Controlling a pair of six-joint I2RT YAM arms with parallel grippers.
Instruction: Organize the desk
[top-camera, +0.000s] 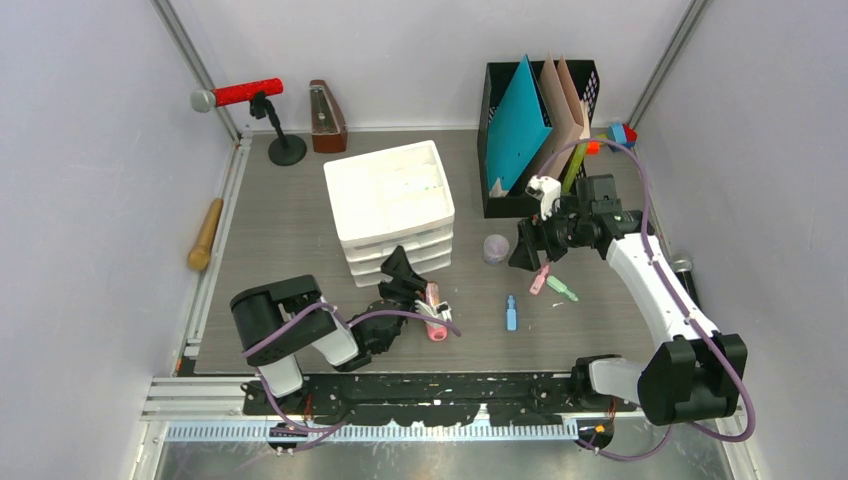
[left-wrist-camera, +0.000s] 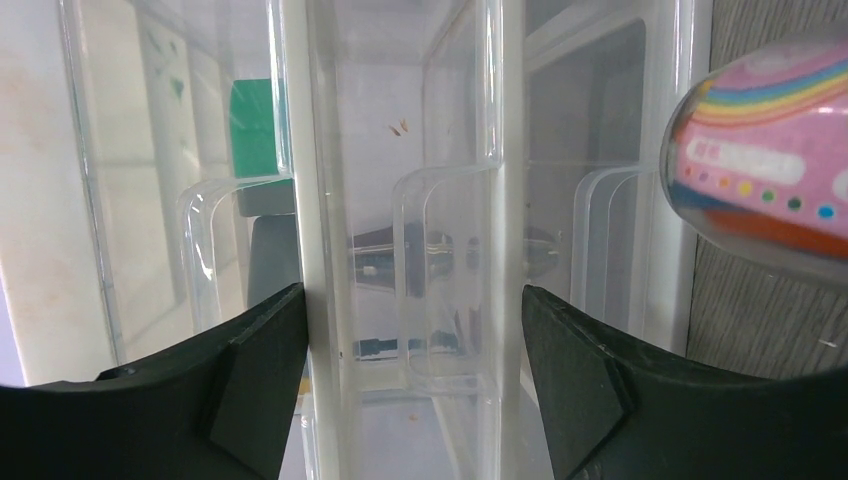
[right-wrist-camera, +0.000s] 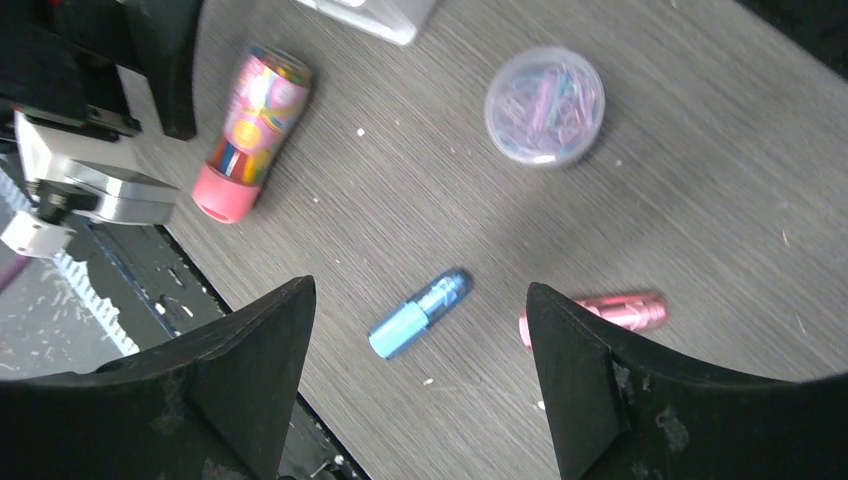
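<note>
A white drawer unit (top-camera: 388, 195) with clear drawer fronts stands left of centre, turned at an angle. My left gripper (top-camera: 393, 268) is open at its front; in the left wrist view the drawer fronts (left-wrist-camera: 440, 230) fill the space beyond and between the fingers. Close by lies a pink pencil tube (left-wrist-camera: 770, 150). My right gripper (top-camera: 524, 252) hangs open over the desk's right half. Below it, the right wrist view shows a blue marker (right-wrist-camera: 420, 312), a pink marker (right-wrist-camera: 630, 311) and a round tub of clips (right-wrist-camera: 545, 106). A green marker (top-camera: 562, 289) lies farther right.
A black file holder (top-camera: 505, 207) with folders stands at the back right. A microphone stand (top-camera: 287, 150) and metronome (top-camera: 328, 118) are at the back left. Bare desk (top-camera: 285, 230) lies left of the drawers.
</note>
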